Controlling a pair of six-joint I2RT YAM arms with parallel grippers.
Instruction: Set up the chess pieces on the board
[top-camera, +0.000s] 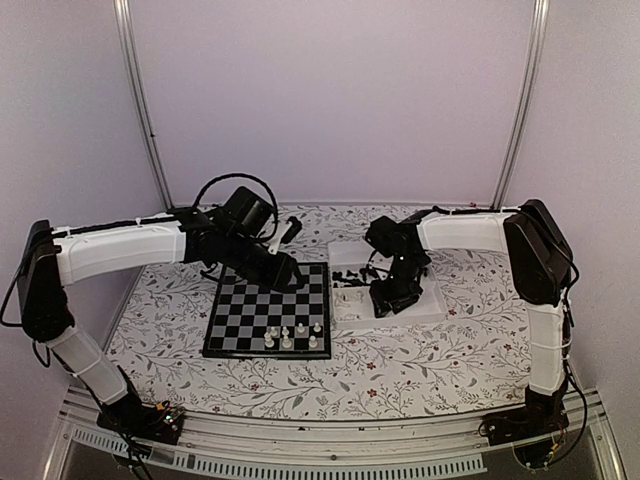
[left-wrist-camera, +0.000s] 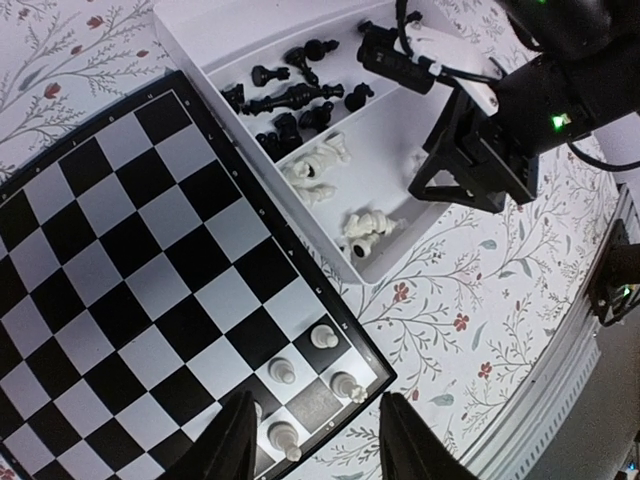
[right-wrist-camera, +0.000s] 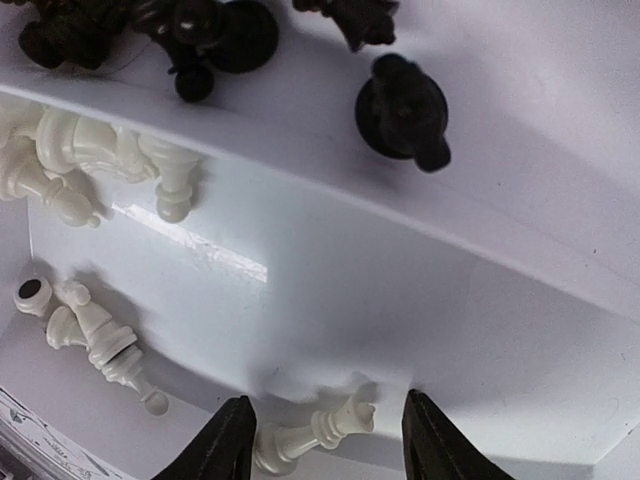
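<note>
The chessboard (top-camera: 255, 310) holds several upright white pieces near its front right, among them a white piece (left-wrist-camera: 322, 336). My left gripper hangs open above the board, nothing between its fingers. My right gripper is low in the white compartment of the piece box (top-camera: 430, 315), open, with a lying white piece (right-wrist-camera: 310, 433) at its fingertips, not clearly between them. More white pieces (right-wrist-camera: 110, 345) lie at the left of that compartment; black pieces (right-wrist-camera: 400, 115) sit in the other compartment.
The box's divider (right-wrist-camera: 480, 235) separates the two compartments. The floral tablecloth (top-camera: 420, 370) is clear in front of the box and right of it.
</note>
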